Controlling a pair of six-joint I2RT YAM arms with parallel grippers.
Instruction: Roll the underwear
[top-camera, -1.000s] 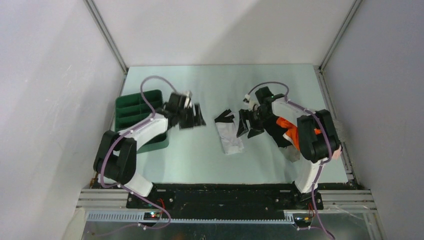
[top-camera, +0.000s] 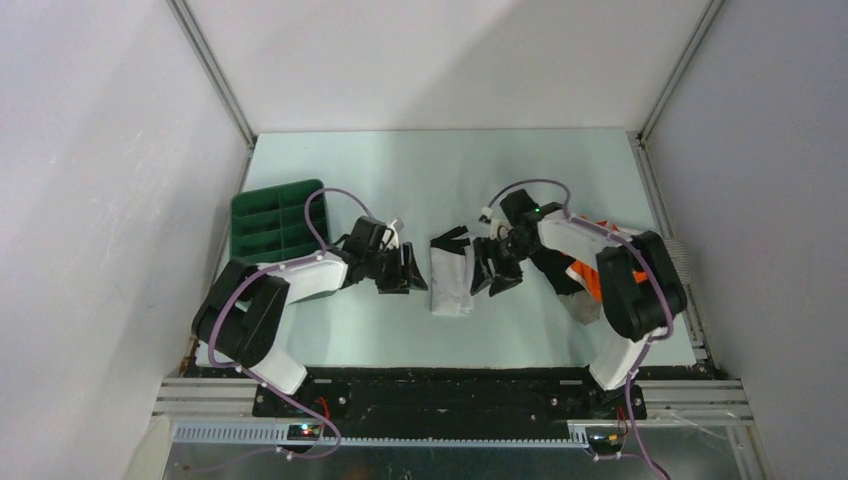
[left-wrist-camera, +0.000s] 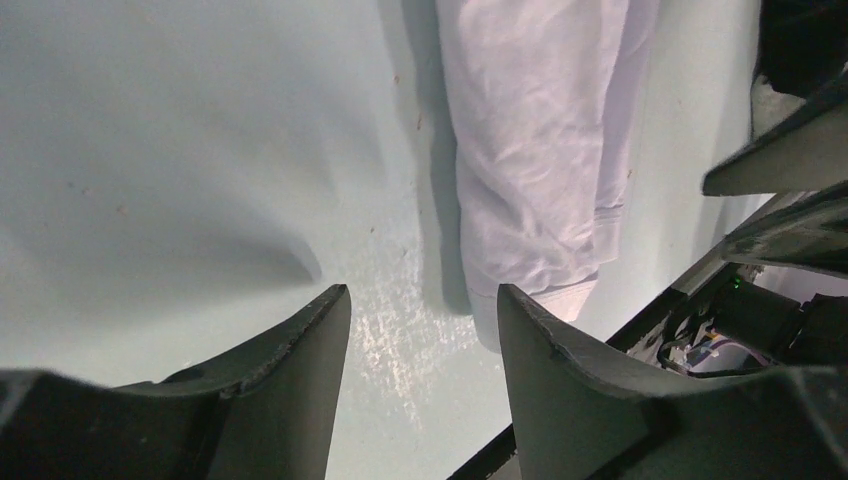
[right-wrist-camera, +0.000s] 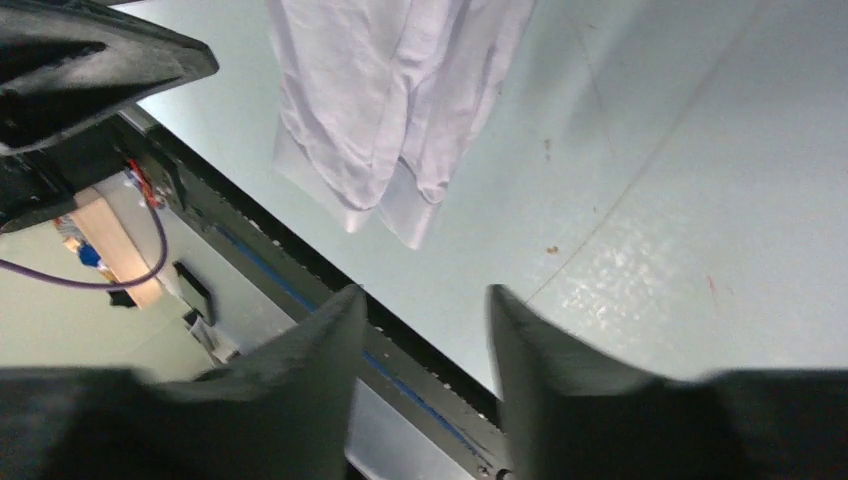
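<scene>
Folded into a narrow strip, the white underwear (top-camera: 448, 282) lies mid-table, its black waistband (top-camera: 450, 240) at the far end. Close by its left side, my left gripper (top-camera: 421, 288) is part open; in the left wrist view the cloth (left-wrist-camera: 530, 150) lies beyond the gap between its fingers. On the right side my right gripper (top-camera: 484, 288) hovers near the cloth's edge, also part open with nothing between its fingers. The near end of the underwear (right-wrist-camera: 370, 150) shows two uneven layers in the right wrist view.
At the left stands a green divided box (top-camera: 265, 221), partly under the left arm. A pile of black, orange and grey clothes (top-camera: 585, 285) lies at the right under the right arm. Bare table is behind and in front of the underwear.
My left gripper has come right and toward the front edge, close to the cloth. The right gripper has shifted slightly toward the front. The underwear now lies straighter, less slanted.
</scene>
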